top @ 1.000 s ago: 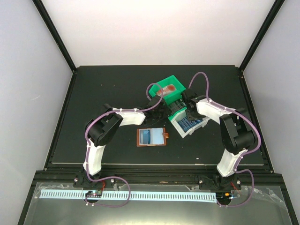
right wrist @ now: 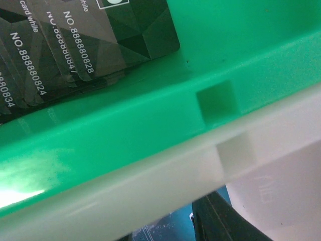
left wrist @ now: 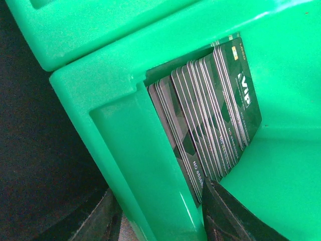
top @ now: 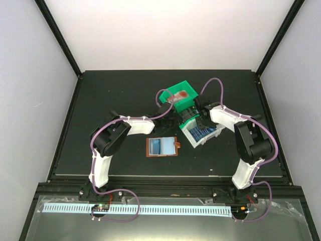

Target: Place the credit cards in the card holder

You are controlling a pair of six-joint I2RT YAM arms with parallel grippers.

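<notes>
The brown card holder (top: 177,146) lies open on the table, with a blue card face showing on its left side and a pale panel on its right. Blue cards (top: 202,132) fill the white tray (top: 195,141). Black cards (left wrist: 246,95) stand in a row inside the green tray (left wrist: 145,170). My left gripper is shut on that tray's wall, one finger on each side. In the right wrist view, my right gripper is parted over the blue cards (right wrist: 173,227), partly hidden by the white rim; no card shows gripped.
Behind stands another green tray (top: 186,106) with reddish cards (top: 179,96). The three trays sit close together, the white wall against the green one. The dark table (top: 120,90) is bare at the back left and along the front.
The right arm has shifted very slightly to the left, still over the white tray. The left arm, the trays and the holder have not visibly moved.
</notes>
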